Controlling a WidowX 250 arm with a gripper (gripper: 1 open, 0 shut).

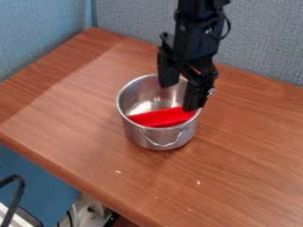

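Observation:
A steel pot (142, 134) with a wire handle stands on the wooden table (71, 151). Inside it lies a red elongated object (161, 116). My black gripper (182, 89) hangs over the pot, its fingers apart, one over the pot's back part and the other by its right rim. It is open, and the red object lies below it.
Grey and blue padded walls border the table at the back and left. Black cables lie off the table's lower left edge. The table is clear to the left and right of the pot.

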